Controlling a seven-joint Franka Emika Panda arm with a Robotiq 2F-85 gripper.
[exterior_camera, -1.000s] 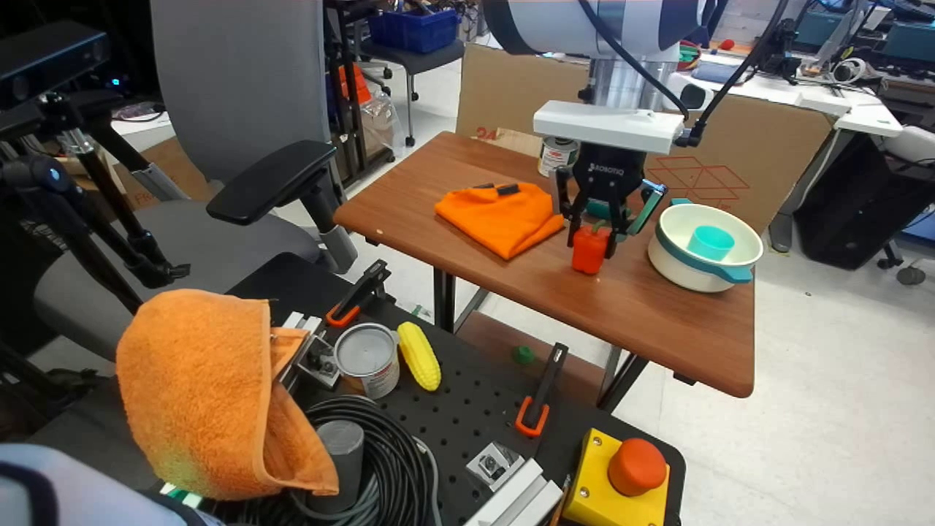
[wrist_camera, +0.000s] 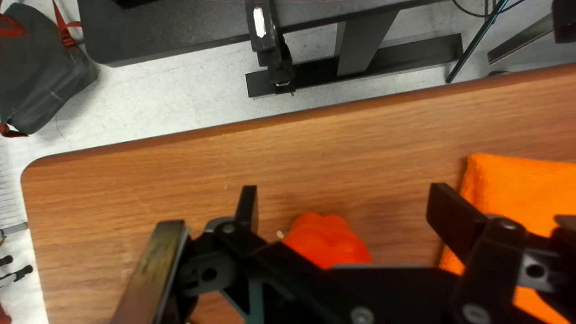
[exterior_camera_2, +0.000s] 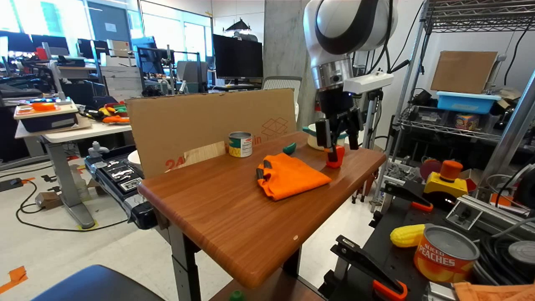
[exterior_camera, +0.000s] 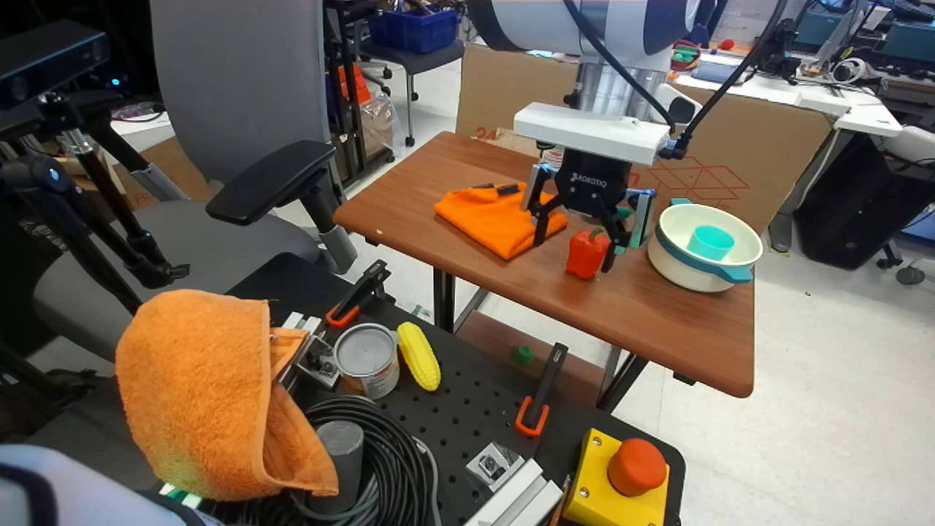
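A red toy pepper [exterior_camera: 585, 254] with a green stem stands on the wooden table, right of the folded orange cloth [exterior_camera: 497, 220]. Around and just above it, my gripper [exterior_camera: 574, 249] is open, its two fingers well apart. In the wrist view the pepper [wrist_camera: 325, 240] shows between the spread fingers, partly covered by the gripper's linkage, and nearer the left finger [wrist_camera: 248, 207]. From the second exterior side, the pepper [exterior_camera_2: 335, 157] sits below the gripper [exterior_camera_2: 342, 152].
A white pot [exterior_camera: 680, 263] with teal handles holds a teal cup [exterior_camera: 711, 242], right of the gripper. A can [exterior_camera_2: 240, 144] and a green object [exterior_camera_2: 289, 148] stand behind the cloth. A cardboard sheet [exterior_camera_2: 210, 123] borders the back. Bare table lies along the front edge.
The fingers were close around the pepper and have spread apart. My gripper has shifted slightly left. The pepper has stayed in nearly the same place and stands upright.
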